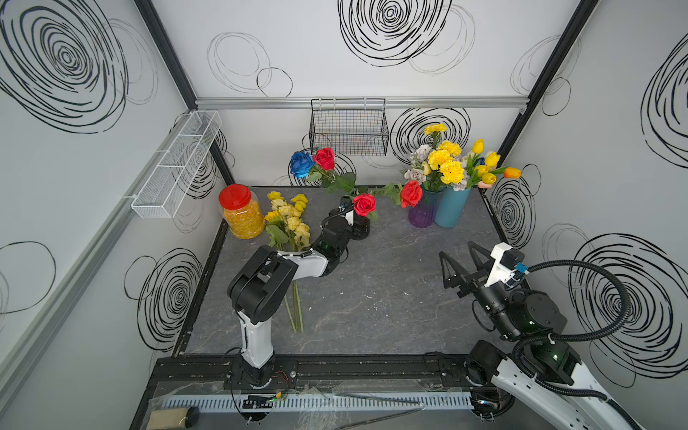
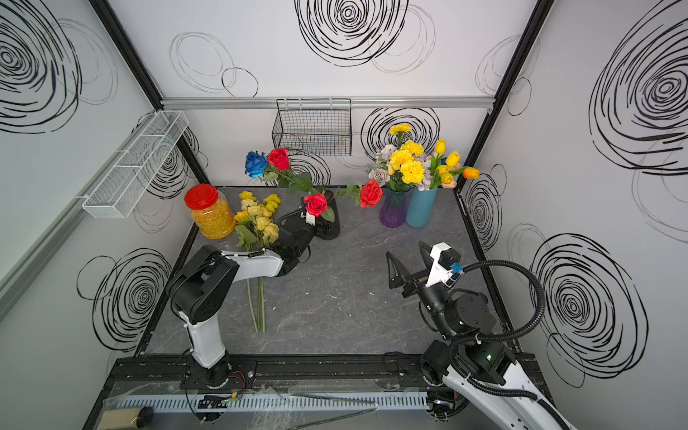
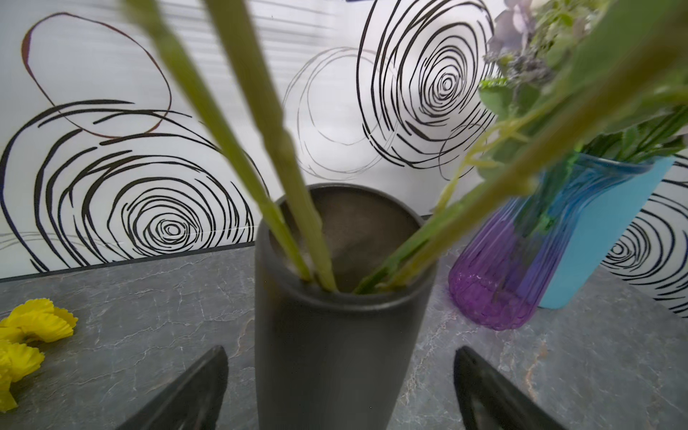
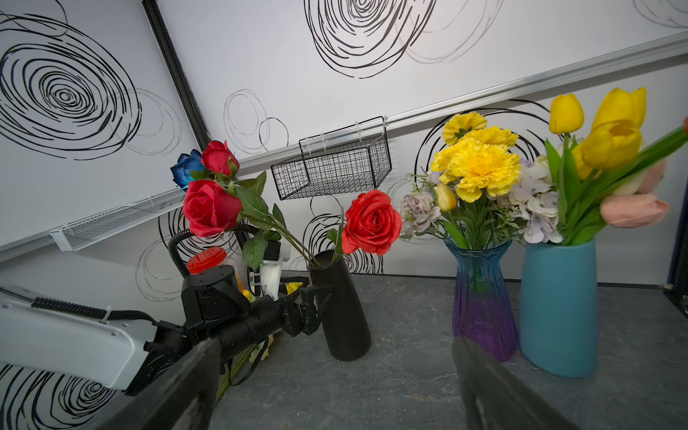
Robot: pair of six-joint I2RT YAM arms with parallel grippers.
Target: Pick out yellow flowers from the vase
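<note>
In the left wrist view the dark grey vase (image 3: 337, 358) stands upright between the spread fingers of my left gripper, which is open. Several green stems rise from its mouth; in the right wrist view they carry red roses (image 4: 371, 222) and a blue rose (image 4: 187, 168). Yellow carnations (image 1: 451, 161) fill the purple-blue glass vase (image 4: 483, 304), and yellow tulips (image 4: 612, 136) stand in the turquoise vase (image 4: 559, 315). More yellow flowers (image 1: 286, 215) lie on the table at left. My right gripper is open and empty, far from the vases.
A red-lidded jar (image 1: 243, 213) stands at the back left. A black wire basket (image 1: 349, 132) hangs on the back wall and a white one (image 1: 175, 168) on the left wall. The table (image 1: 401, 301) is clear across its middle and right.
</note>
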